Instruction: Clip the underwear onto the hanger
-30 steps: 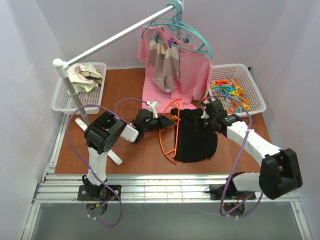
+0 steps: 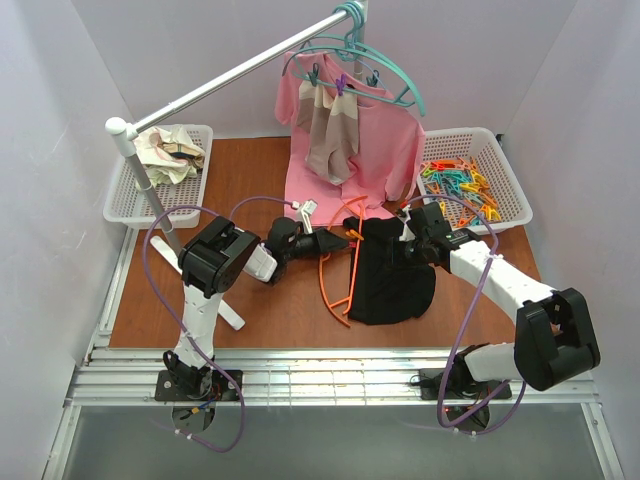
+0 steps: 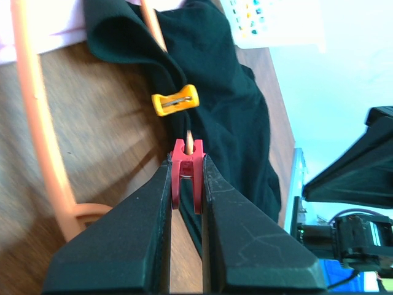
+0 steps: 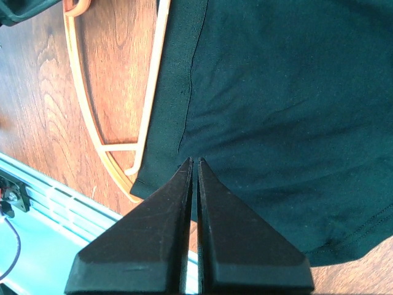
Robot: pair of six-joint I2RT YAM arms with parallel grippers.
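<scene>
The black underwear (image 2: 390, 285) lies flat on the wood, with the orange hanger (image 2: 324, 285) along its left side. A yellow clip (image 3: 175, 100) sits at the cloth's folded edge in the left wrist view. Just below the yellow clip, my left gripper is shut on a red clip between its black fingers. My right gripper is shut over the underwear, with nothing visible between its fingers.
Pink shirt (image 2: 400, 140) and beige cloth hang on teal hangers from the rack (image 2: 240, 70). A basket of clips (image 2: 500, 180) stands back right, one of cloths (image 2: 120, 200) back left. A white bar lies at the left.
Both arms show only very slight shifts; nothing else has visibly changed.
</scene>
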